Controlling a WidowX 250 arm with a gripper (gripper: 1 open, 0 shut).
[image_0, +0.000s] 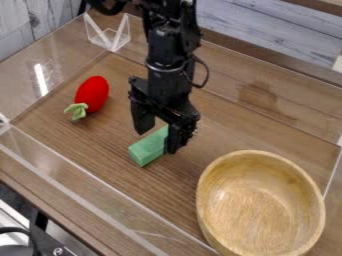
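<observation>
The black gripper is lowered over a green block in the middle of the wooden table. It stands open, its fingers beside and above the block, partly hiding its far end. Whether they touch the block is hard to tell.
A red object with a green tip lies to the left. A large pale wooden bowl fills the lower right. A clear plastic item is at the back left. The table's right middle is clear.
</observation>
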